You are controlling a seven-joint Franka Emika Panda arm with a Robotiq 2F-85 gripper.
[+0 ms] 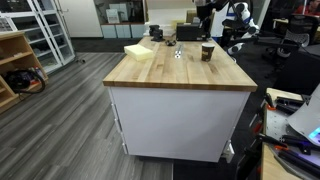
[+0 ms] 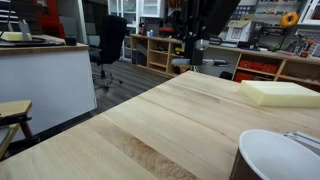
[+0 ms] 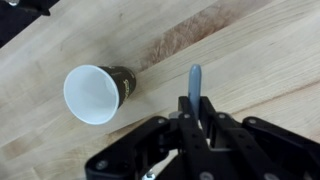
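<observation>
A slim blue-grey object (image 3: pixel 195 84) stands up from between the fingers in the wrist view; my gripper is shut on it. What the object is cannot be made out, and its lower part is hidden by the fingers. To the left in that view is a paper cup (image 3: pixel 91 96), white inside with a dark patterned outside, apart from the gripper. The same cup (image 1: pixel 207 50) stands upright near the right side of the wooden table in exterior view 1, with the dark arm above and behind it.
A pale yellow block (image 1: pixel 139 52) lies at the table's left side. Something small and metallic (image 1: pixel 178 53) rests between block and cup. The front of the wooden tabletop (image 1: pixel 175 75) is clear. Shelves and chairs stand beyond the table.
</observation>
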